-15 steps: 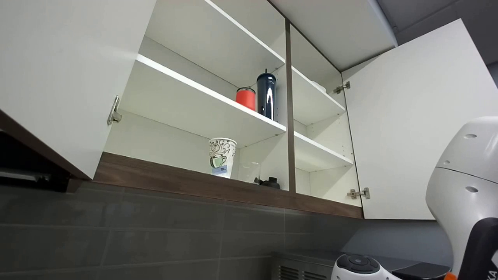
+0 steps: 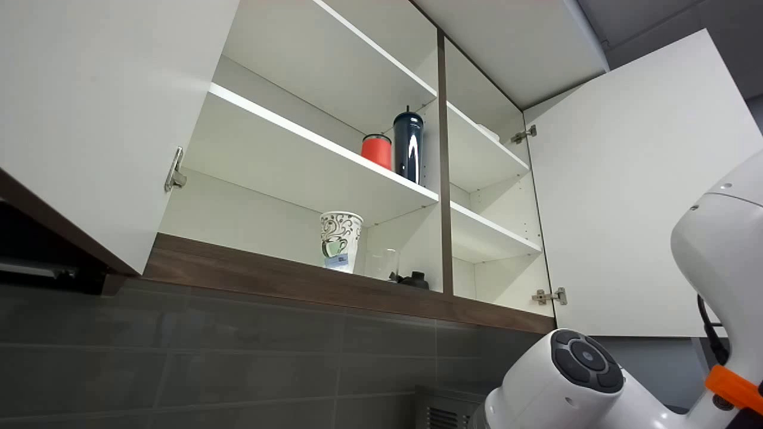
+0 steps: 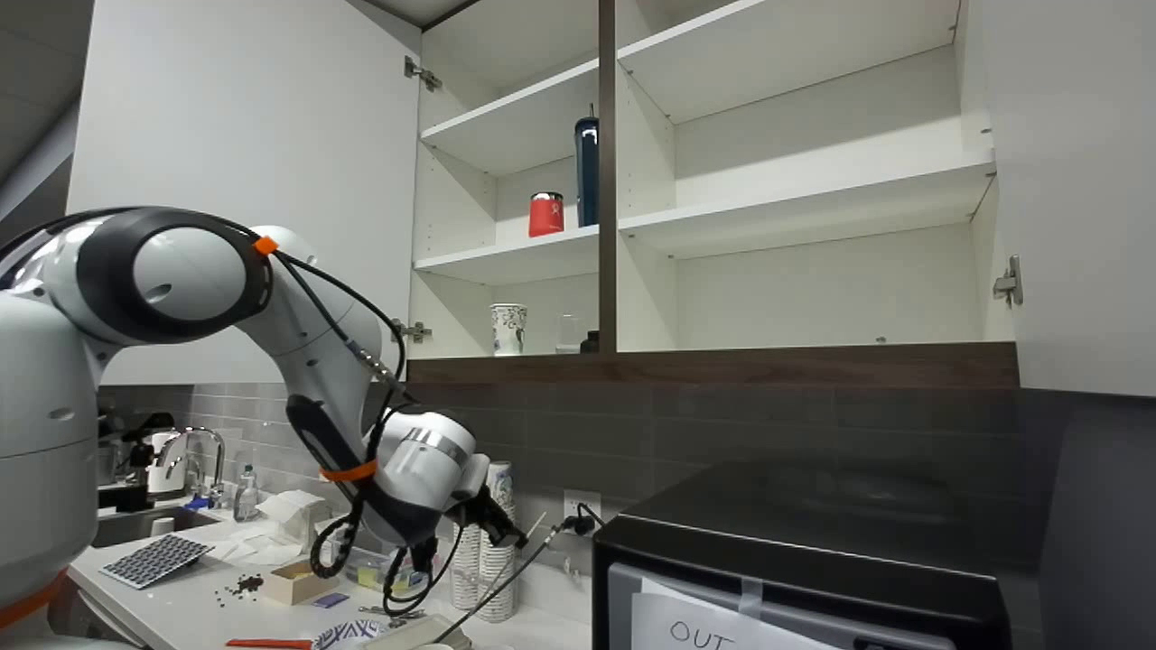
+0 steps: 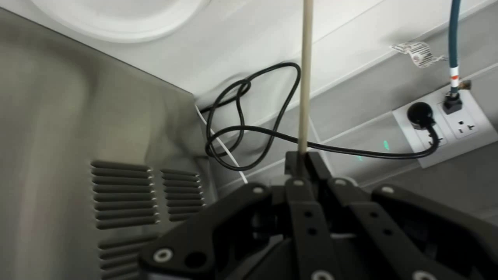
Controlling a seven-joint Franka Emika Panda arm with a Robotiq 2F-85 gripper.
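A thin, pale wooden stick (image 4: 306,79) rises from between my fingertips in the wrist view. My gripper is shut on its lower end; the other end runs out of the top of that view. From exterior view 2, the gripper (image 3: 505,524) hangs below the cupboard, close to the stacked paper cups, and a short piece of the stick (image 3: 536,524) shows beside it. In exterior view 1 only the white arm (image 2: 565,386) appears at the lower right, with the gripper out of sight.
The cupboard doors stand open, with a patterned cup (image 2: 340,239), a red tumbler (image 2: 376,150) and a dark bottle (image 2: 408,146) inside. A black oven (image 3: 802,542) sits right of the gripper. A black cable (image 4: 359,151) runs to the wall outlet (image 4: 460,114) behind the stick.
In exterior view 1 the arm's lower joint has moved up and right, showing more of itself. The upper link at right has shifted and turned. Cupboard contents are unmoved.
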